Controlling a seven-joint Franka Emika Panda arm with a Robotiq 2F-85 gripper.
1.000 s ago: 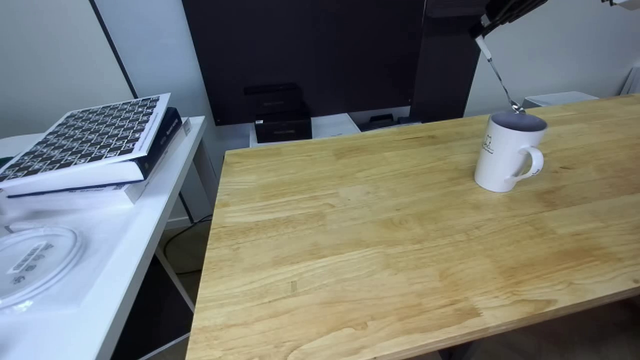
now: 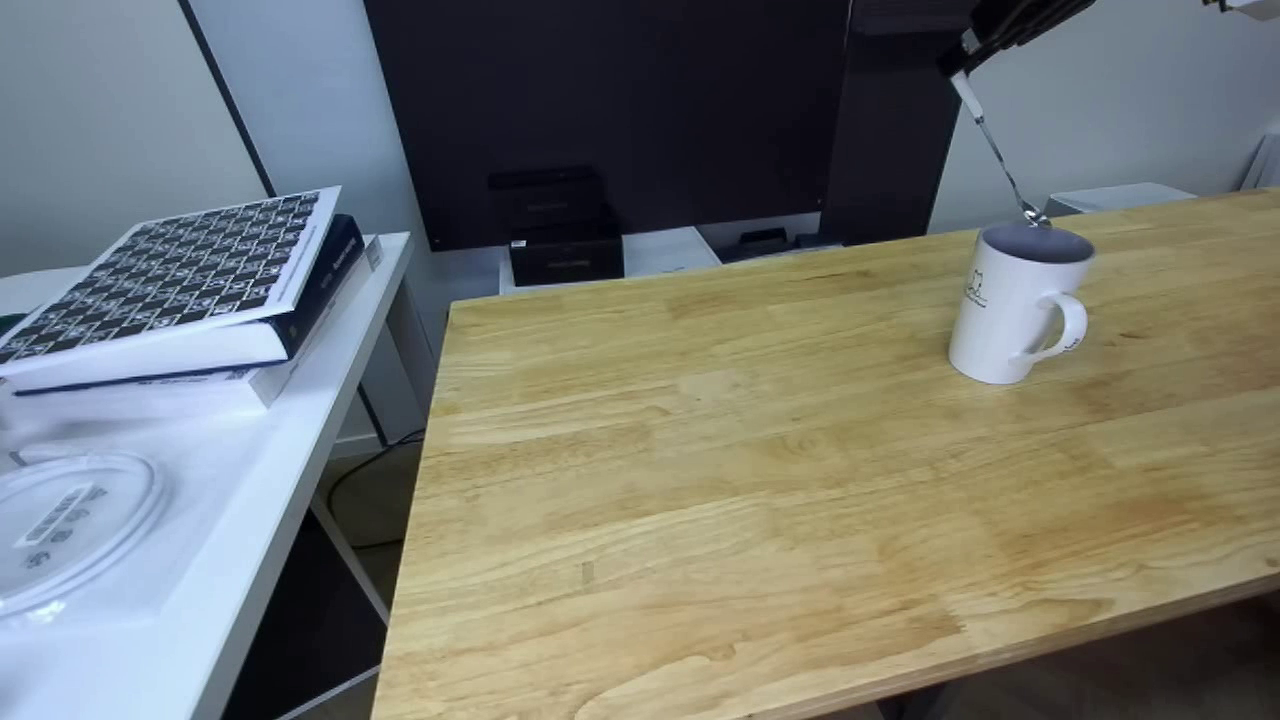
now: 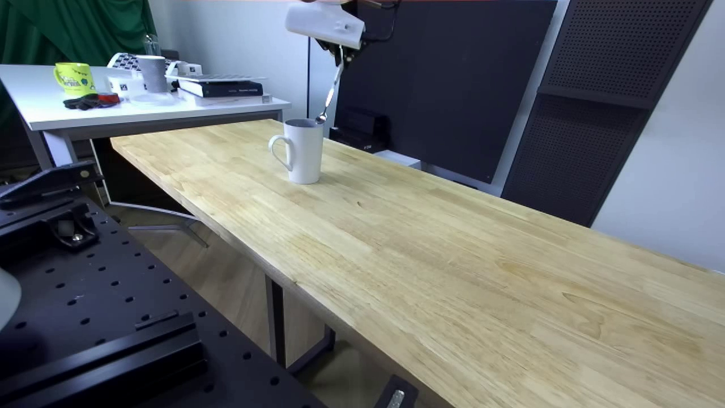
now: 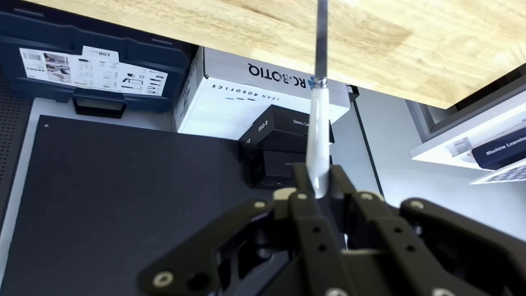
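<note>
My gripper is shut on the white handle of a long metal spoon (image 4: 319, 128). In exterior view 1 the spoon (image 2: 996, 150) slants down from the gripper (image 2: 957, 74) at the top right, its bowl at the far rim of a white mug. That mug (image 2: 1002, 312), grey inside and with a small dark drawing, stands upright on the wooden table. Exterior view 2 shows the spoon's bowl (image 3: 321, 118) by the rim of the mug (image 3: 307, 153); I cannot tell whether they touch. In the wrist view the mug and the spoon's bowl are out of sight.
The wooden table (image 2: 696, 480) is otherwise bare. A white side table (image 2: 258, 480) at the left carries a stack of books (image 2: 180, 282). Behind the far edge are a white Robotiq box (image 4: 236, 108), black boxes (image 4: 281, 133) and a dark blue case (image 4: 49, 39).
</note>
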